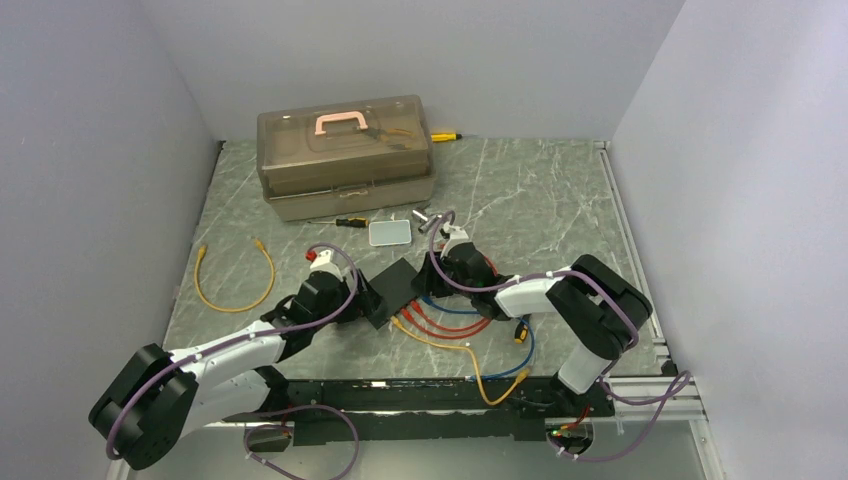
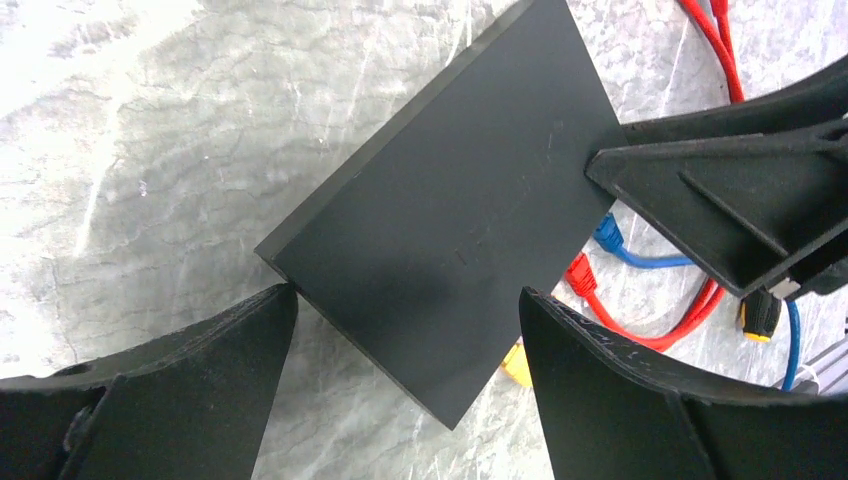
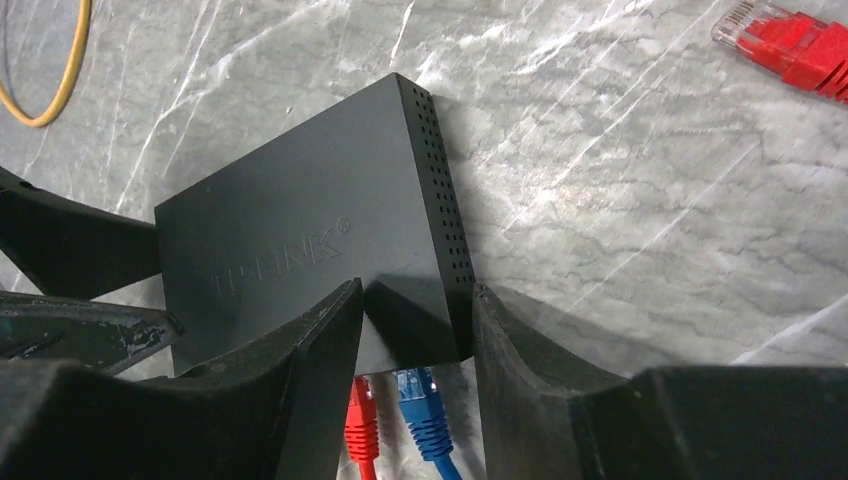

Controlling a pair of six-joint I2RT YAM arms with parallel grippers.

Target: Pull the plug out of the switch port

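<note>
The black switch (image 1: 395, 290) lies turned at an angle between my two grippers. My left gripper stands open around its near-left corner, fingers wide apart. At the opposite corner is my right gripper, one finger over the top face and the other beside the vented side; whether it presses on the switch cannot be told. A blue plug (image 3: 425, 408) and a red plug (image 3: 362, 420) sit at the switch's port side. The left wrist view shows a yellow plug (image 2: 516, 364) along that same side. The ports themselves are hidden.
Red cables (image 1: 448, 325) and a yellow cable (image 1: 476, 365) trail to the right, with a small screwdriver (image 1: 522, 331) close by. A white tray (image 1: 389, 233) and a toolbox (image 1: 345, 160) stand behind. A loose red plug (image 3: 805, 52) lies apart. The right table area is otherwise free.
</note>
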